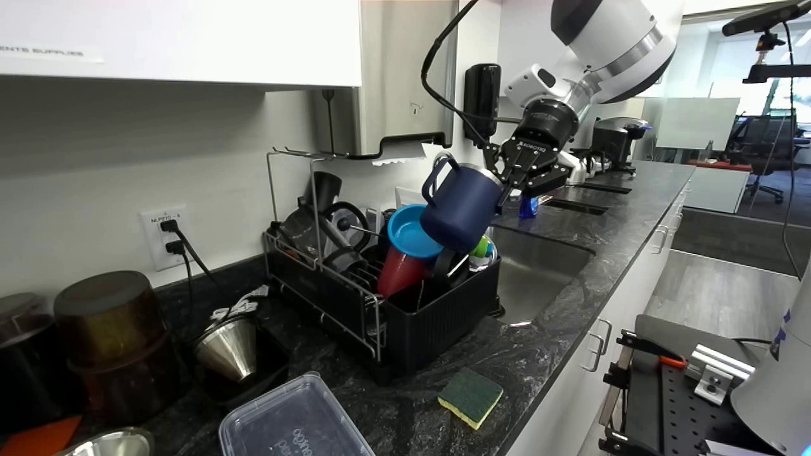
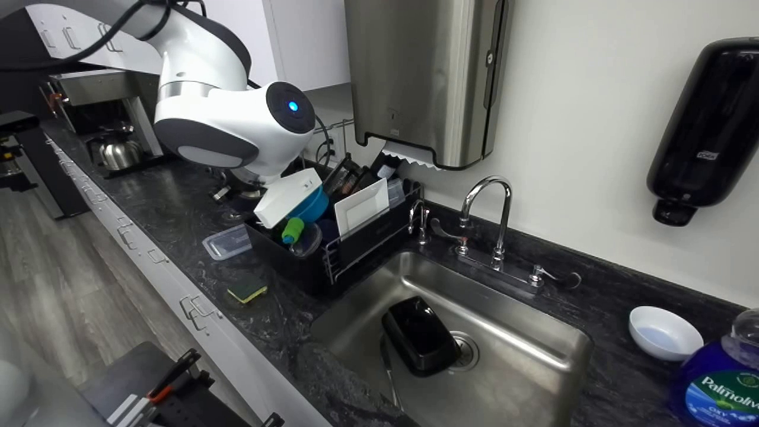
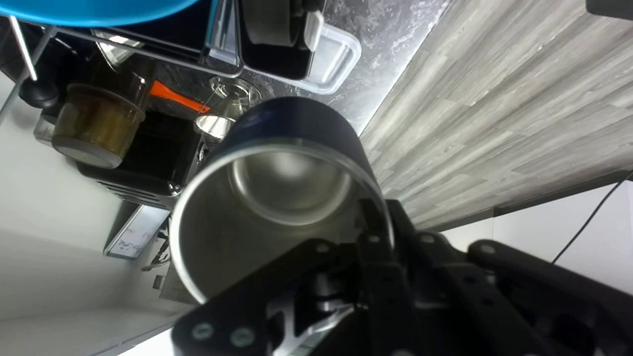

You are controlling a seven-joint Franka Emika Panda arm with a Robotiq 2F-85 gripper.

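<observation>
A navy mug point(image 1: 462, 208) with a side handle hangs tilted in the air, just above the front of the black dish rack point(image 1: 441, 327). My gripper point(image 1: 503, 190) is shut on its rim. In the wrist view, the mug's open mouth and pale metal inside point(image 3: 264, 237) face the camera, and one dark finger point(image 3: 372, 219) reaches inside the wall. From exterior view 1, the mug overlaps the edge of the light-blue cup point(image 1: 414, 232) in the rack; whether they touch, I cannot tell. In exterior view 2 the arm hides the mug and the gripper.
Beside the rack is a steel sink point(image 2: 512, 313) with a black container point(image 2: 420, 334) in it. A sponge point(image 1: 471, 396) and a clear plastic lid point(image 1: 296, 422) lie on the counter. A paper-towel dispenser point(image 1: 410, 68) hangs on the wall behind.
</observation>
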